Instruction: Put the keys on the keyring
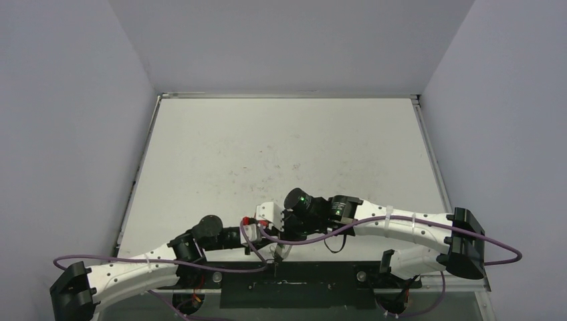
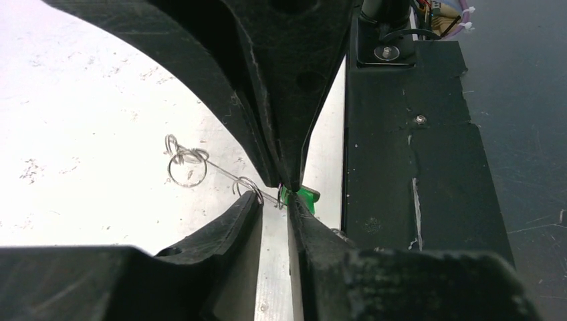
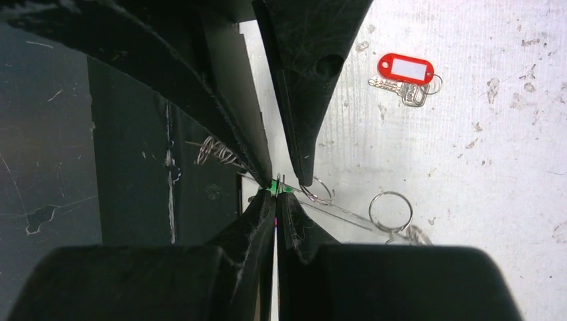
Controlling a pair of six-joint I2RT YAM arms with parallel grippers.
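Observation:
My right gripper is shut on a small wire ring (image 2: 280,196), with a green tag (image 2: 307,197) just behind its tips. Facing it, my left gripper is part open. The left view has a flat metal plate, seen edge-on (image 2: 224,172), running past both sets of fingertips, carrying loose rings, some bunched at one end. One wire loop (image 2: 245,183) lies against a left fingertip; whether that finger passes through it I cannot tell. A larger ring (image 3: 391,211) hangs farther along the plate. On the table lies a silver key (image 3: 401,90) with a red tag (image 3: 406,69).
Both arms meet near the front edge of the white table (image 1: 287,147), whose middle and back are clear. A dark strip (image 1: 297,287) runs along the front. Purple cables (image 1: 374,219) trail along the arms.

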